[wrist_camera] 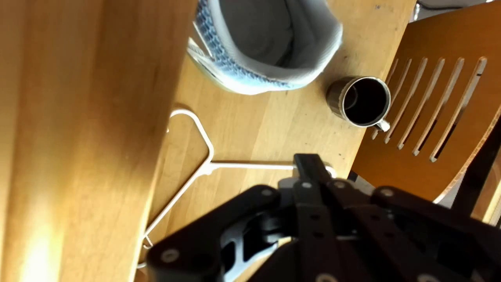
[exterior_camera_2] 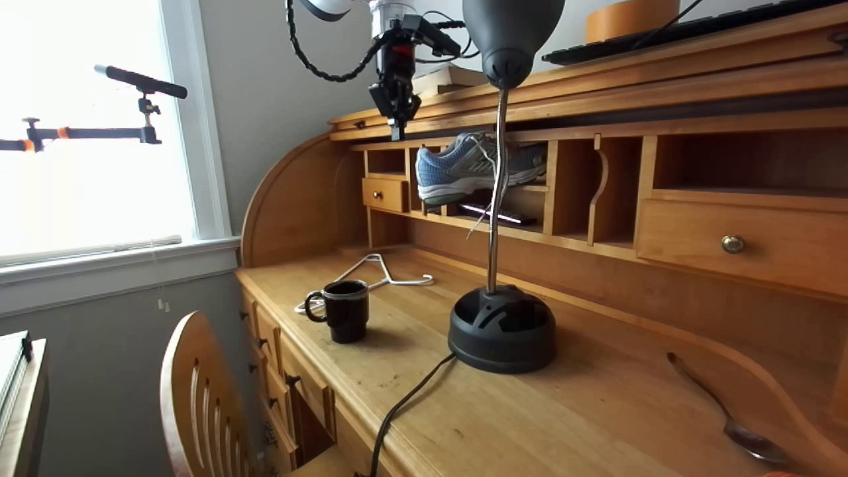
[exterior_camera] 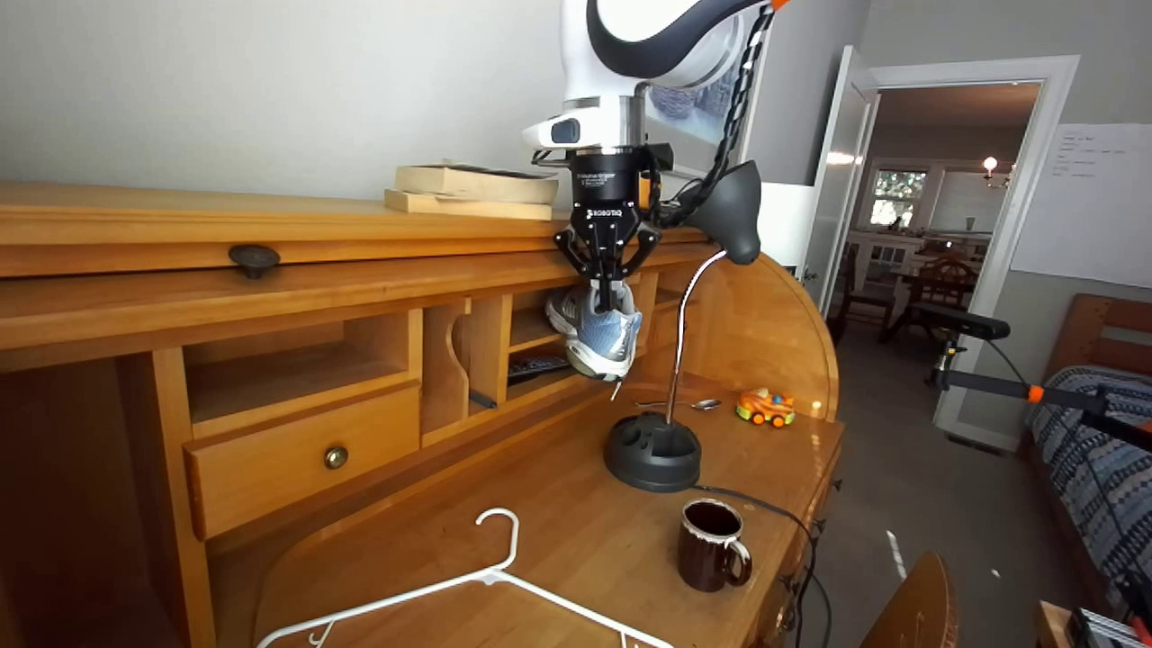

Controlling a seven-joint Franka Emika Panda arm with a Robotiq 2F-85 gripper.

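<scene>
A blue and grey sneaker [exterior_camera: 607,330] sticks out of an upper cubby of the roll-top desk, its heel toward the room and its lace dangling. In the second exterior view the sneaker [exterior_camera_2: 451,168] rests partly inside the cubby, with the lamp's neck crossing in front. My gripper [exterior_camera: 607,307] is shut and overlaps the shoe's opening in the first exterior view. The second exterior view sets the gripper [exterior_camera_2: 398,135] to the left of the heel, apart from it. Nothing shows between the fingertips in the wrist view, where the shoe [wrist_camera: 256,77] lies beyond them.
A black desk lamp [exterior_camera: 651,454] stands close by, its head near my arm. On the desktop are a brown mug [exterior_camera: 709,545], a white hanger [exterior_camera: 491,573], a spoon [exterior_camera_2: 745,437] and a toy car [exterior_camera: 766,407]. Books [exterior_camera: 475,185] lie on top.
</scene>
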